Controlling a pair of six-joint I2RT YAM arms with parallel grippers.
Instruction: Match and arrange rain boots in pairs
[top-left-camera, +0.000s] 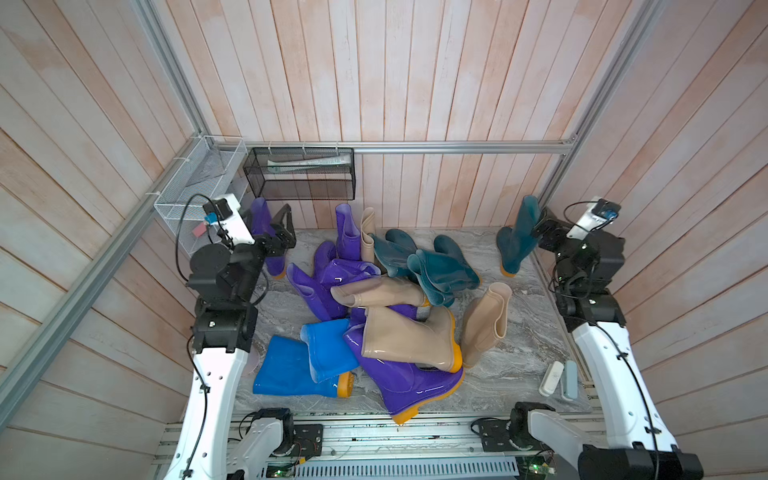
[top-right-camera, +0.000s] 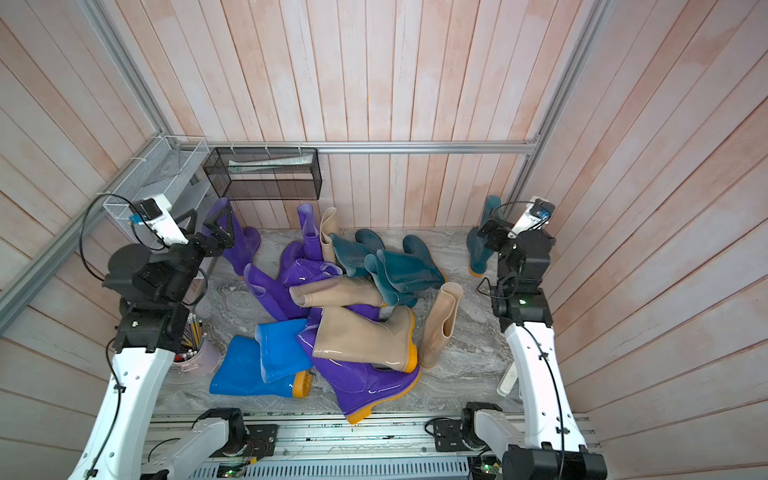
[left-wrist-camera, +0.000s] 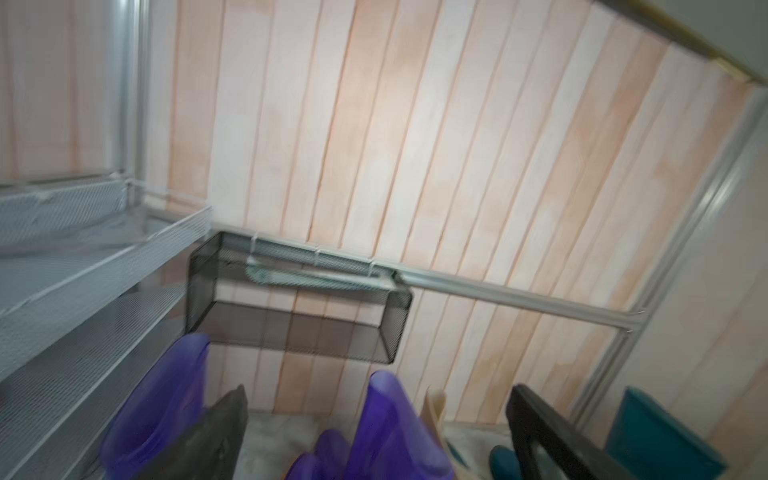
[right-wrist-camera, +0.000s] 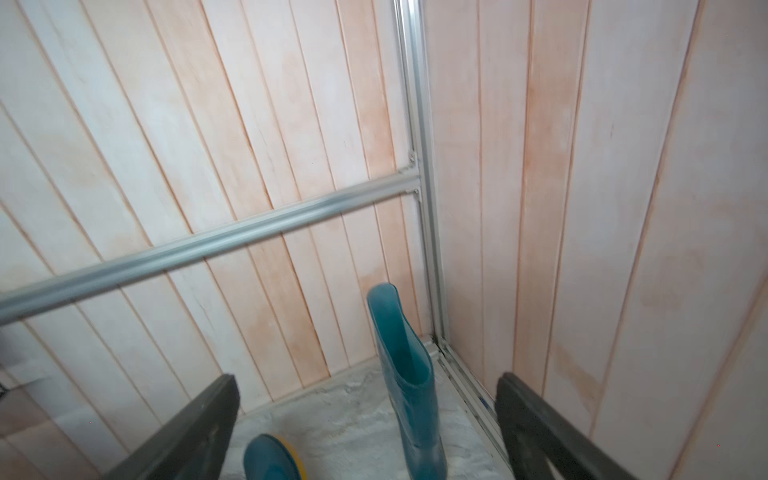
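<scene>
Near the back left, a purple boot (top-right-camera: 233, 240) stands upright, partly hidden by my left gripper (top-left-camera: 285, 225), which is open and empty. A teal boot (top-left-camera: 518, 237) stands in the back right corner; my right gripper (top-right-camera: 489, 232) is close to it, open, holding nothing. Between them lies a mixed heap: purple boots (top-left-camera: 400, 380), beige boots (top-left-camera: 404, 334), teal boots (top-left-camera: 440, 270) and blue boots (top-left-camera: 292, 368). One purple boot (top-left-camera: 347, 230) and a beige one (top-left-camera: 368, 232) rise upright at the back of the heap. Another beige boot (top-left-camera: 485, 320) stands at its right side.
A black mesh basket (top-left-camera: 300, 172) hangs on the back rail, beside a white wire shelf (top-left-camera: 200, 172) at left. A cup of pens (top-right-camera: 196, 360) stands at the left. Two small objects, including a white one (top-left-camera: 550, 378), lie front right. Bare tabletop (top-left-camera: 528, 320) shows at right.
</scene>
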